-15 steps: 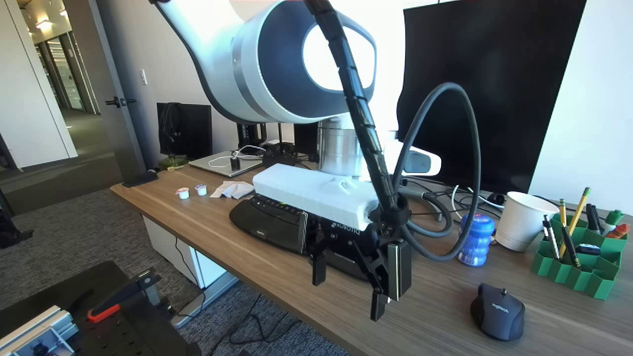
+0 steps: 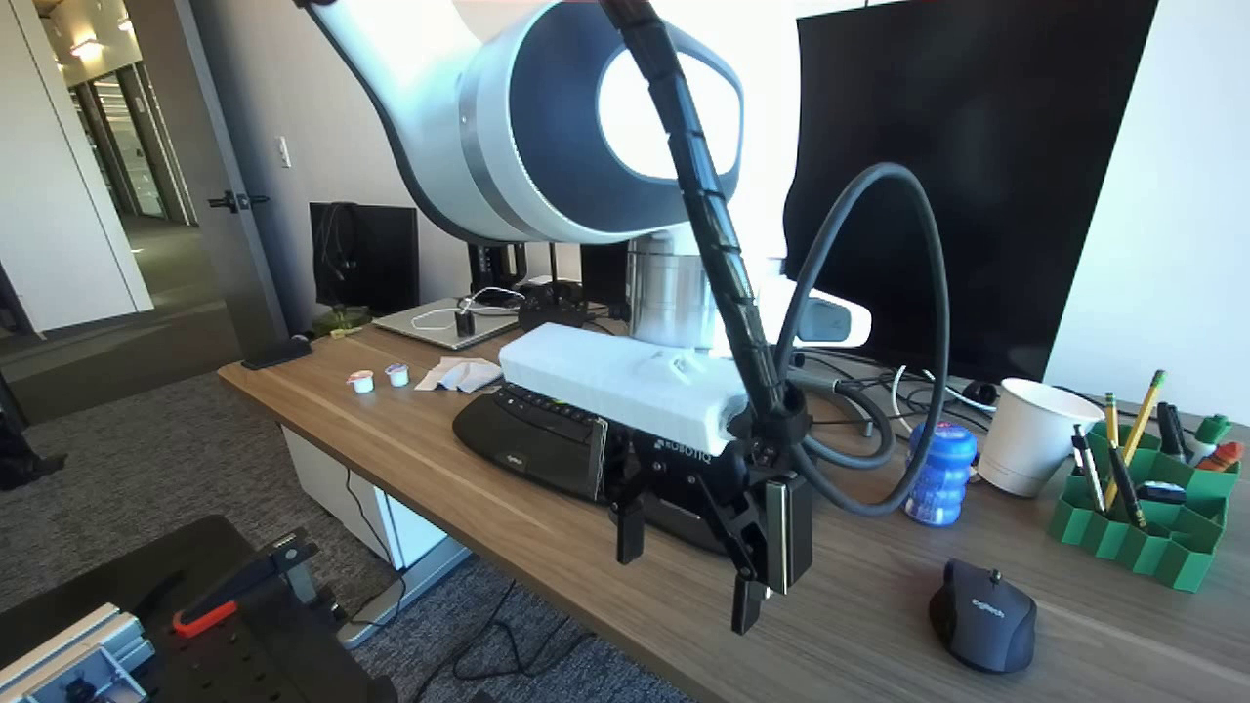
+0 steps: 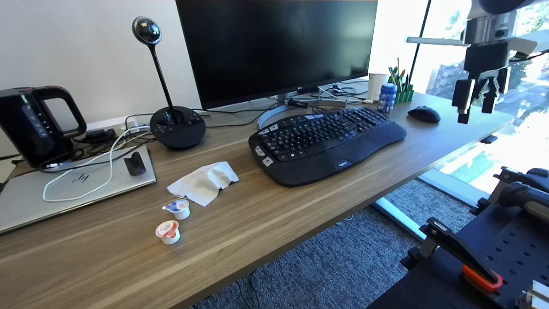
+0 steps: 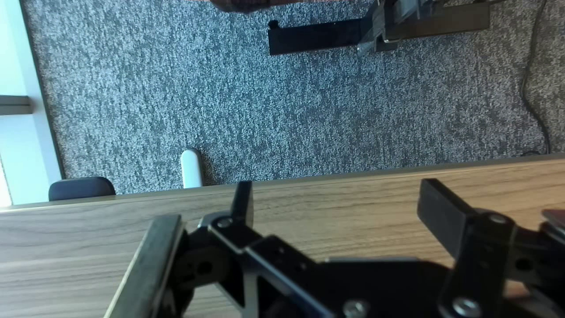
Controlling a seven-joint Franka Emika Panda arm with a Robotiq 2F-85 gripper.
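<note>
My gripper (image 2: 687, 574) hangs above the desk, its two black fingers spread wide and nothing between them. In the wrist view the same gripper has a bare strip of desk and its front edge beneath. On the desk lie a black keyboard (image 3: 329, 139), a dark mouse (image 2: 984, 615) and a crumpled white cloth (image 3: 203, 181). Two small creamer cups stand near the cloth, one with a purple lid (image 3: 179, 208) and one with an orange lid (image 3: 168, 232). A blue bottle (image 2: 940, 474) stands by a white paper cup (image 2: 1033, 435).
A green organizer (image 2: 1143, 526) with pens is at the right end. The large monitor (image 3: 278, 49), a camera on a stand (image 3: 177, 126) and a laptop (image 3: 77, 185) with cables line the back. Desk front left of the keyboard holds two creamer cups and a cloth.
</note>
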